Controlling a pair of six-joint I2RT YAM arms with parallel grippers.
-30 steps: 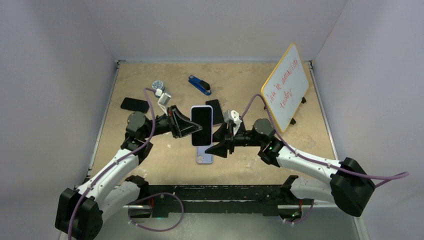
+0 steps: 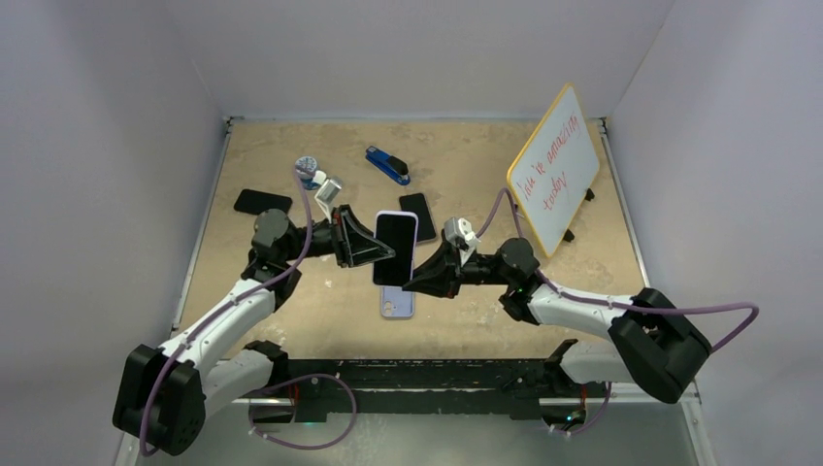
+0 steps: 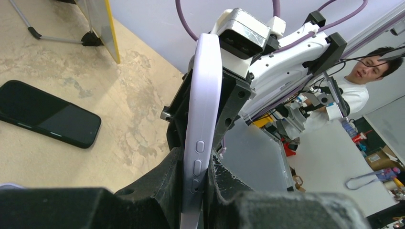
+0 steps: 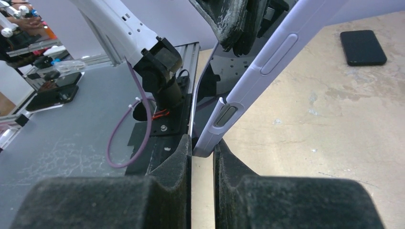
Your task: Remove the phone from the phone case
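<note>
The phone in its lavender case (image 2: pixel 396 243) is held up in the middle, black screen showing in the top view. My left gripper (image 2: pixel 386 252) is shut on it; in the left wrist view the case's side with its buttons (image 3: pixel 203 95) runs up from between the fingers. My right gripper (image 2: pixel 411 285) is at the cased phone's lower right corner; in the right wrist view that corner (image 4: pixel 207 143) sits at its fingertips, which stand close together. Whether they grip it, I cannot tell.
A lavender item (image 2: pixel 397 305) lies beneath. Dark phones (image 2: pixel 262 202) (image 2: pixel 421 209), a blue stapler (image 2: pixel 387 165) and a small round object (image 2: pixel 306 167) lie behind. A whiteboard (image 2: pixel 552 170) stands at the right. The front table is mostly clear.
My right gripper's fingers have closed in toward the lower corner of the cased phone. My left gripper and the phone have shifted slightly right and back down a little.
</note>
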